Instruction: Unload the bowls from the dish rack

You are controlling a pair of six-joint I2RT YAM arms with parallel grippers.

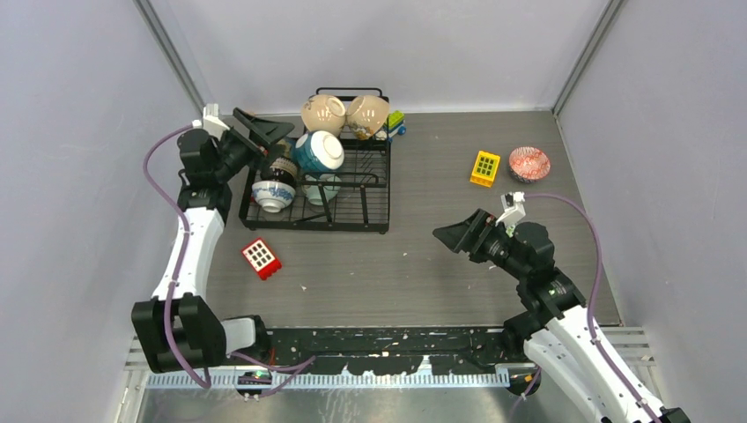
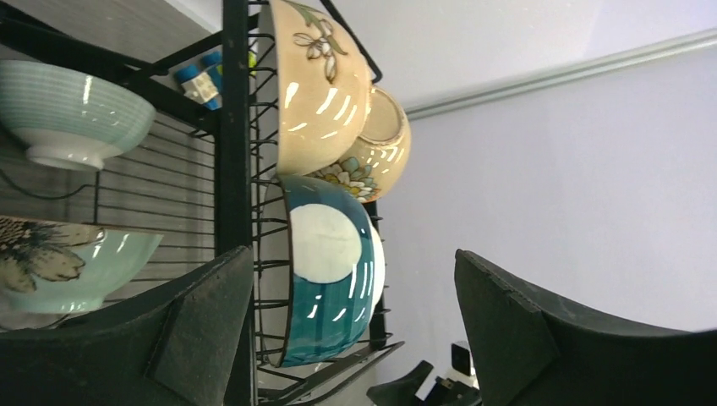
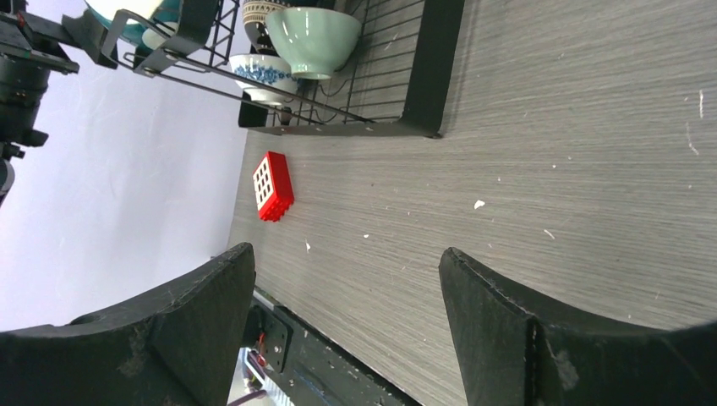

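The black dish rack (image 1: 379, 211) holds bowls: two beige bowls (image 1: 322, 113) on top at the back, a teal bowl (image 1: 319, 154), a blue-and-white bowl (image 1: 271, 196) and a celadon bowl (image 3: 313, 38) below. My left gripper (image 1: 269, 141) is at the rack's left side, beside the upper bowls; in the left wrist view its fingers stand apart facing the teal bowl (image 2: 325, 279), nothing held. My right gripper (image 1: 462, 233) stands open over bare table, right of the rack.
A red block (image 1: 261, 258) lies front-left of the rack, a yellow block (image 1: 485, 168) and red patterned bowl (image 1: 528, 163) at right rear. A toy (image 1: 395, 123) sits behind the rack. The middle front table is clear.
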